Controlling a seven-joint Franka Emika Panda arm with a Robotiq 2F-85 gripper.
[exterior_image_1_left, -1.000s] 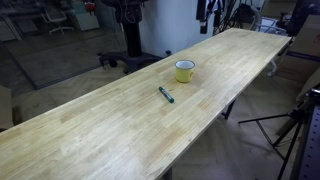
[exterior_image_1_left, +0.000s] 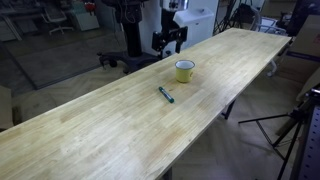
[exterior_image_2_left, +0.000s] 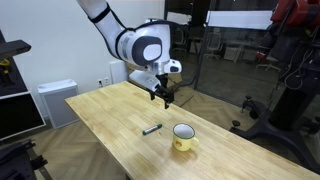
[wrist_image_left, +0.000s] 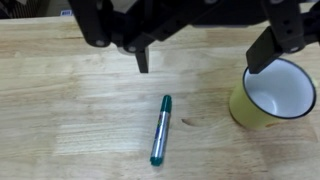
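A yellow mug (wrist_image_left: 273, 94) with a white inside stands upright on the wooden table, at the right of the wrist view. To its left lies a green-capped marker (wrist_image_left: 161, 131) with a pale barrel, flat on the wood. My gripper (exterior_image_1_left: 170, 47) hangs above the table with its two fingers spread wide and nothing between them. In the second exterior view the gripper (exterior_image_2_left: 170, 92) is apart from both the mug (exterior_image_2_left: 185, 138) and the marker (exterior_image_2_left: 152, 129), higher than either.
The long wooden table (exterior_image_1_left: 90, 122) has bare wood to either side of the mug and marker. An office chair base (exterior_image_1_left: 125, 60) stands on the floor behind the table. A glass partition (exterior_image_2_left: 240, 60) rises at the back.
My gripper has come down and moved left in the first exterior view, closer to the mug. Mug and marker lie where they were.
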